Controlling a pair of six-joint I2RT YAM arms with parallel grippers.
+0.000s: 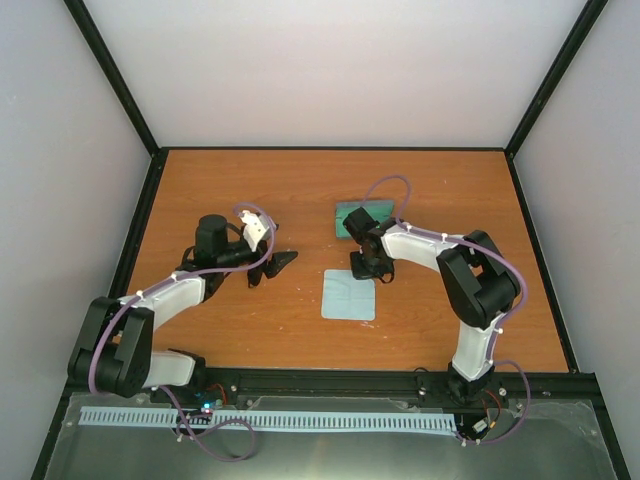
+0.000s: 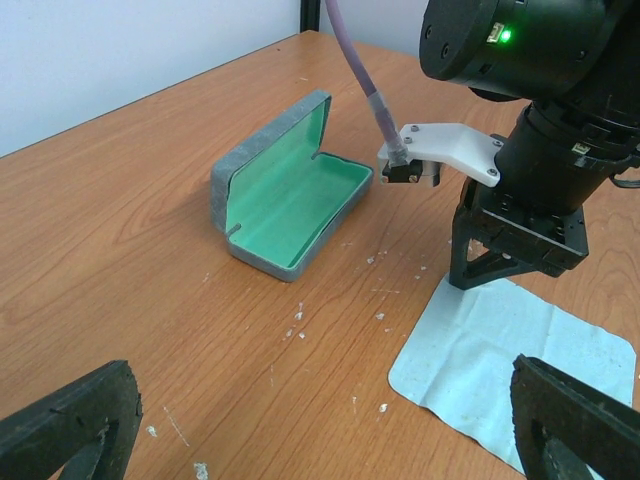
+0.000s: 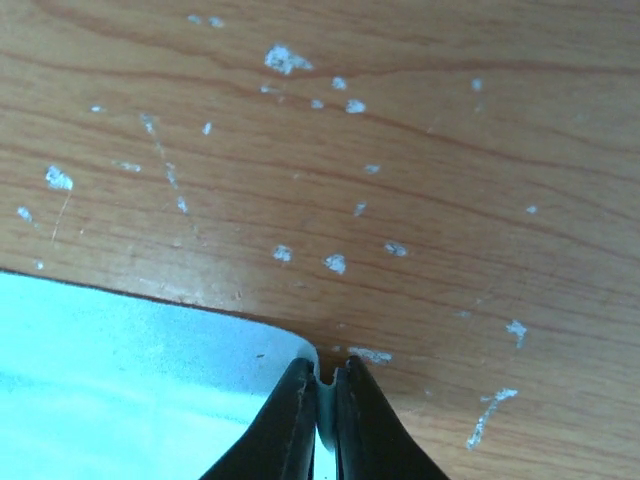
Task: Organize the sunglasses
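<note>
A light blue cloth [image 1: 348, 300] lies flat on the wooden table. Behind it stands an open glasses case [image 2: 295, 210], grey outside with green lining. My right gripper is down at a corner of the cloth, its fingertips close together around the cloth's edge; whether it grips it is unclear. My left gripper hangs open at the left of the table, with nothing between its fingers. I see no sunglasses in these views.
The table [image 1: 230, 330] is clear apart from the cloth and case, with small pale scuffs on its surface. Walls bound the back and both sides.
</note>
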